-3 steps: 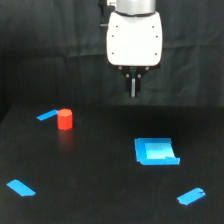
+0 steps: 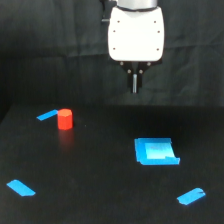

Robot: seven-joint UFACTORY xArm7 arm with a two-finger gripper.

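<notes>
High at the back, above the black table, hangs my gripper [image 2: 135,88] under the white arm housing [image 2: 136,36]. Its dark fingers point down and look like one narrow strip from here, so any gap between them cannot be made out. No object shows at the fingertips. A red cylinder-like block [image 2: 65,119] stands upright on the left of the table. Right of centre lies a blue, shallow tray-like piece [image 2: 157,160] with a paler inside. The gripper is well above and behind both, touching neither.
Blue strips lie flat on the table [image 2: 105,180]: one strip [image 2: 48,115] behind the red block, another [image 2: 20,188] at front left, a third [image 2: 191,196] at front right. Dark cloth [image 2: 50,60] hangs behind. The middle and front centre are bare.
The arm and gripper have shifted slightly to the right and a little upward in the view. The red block, blue tray-like piece and strips lie where they were.
</notes>
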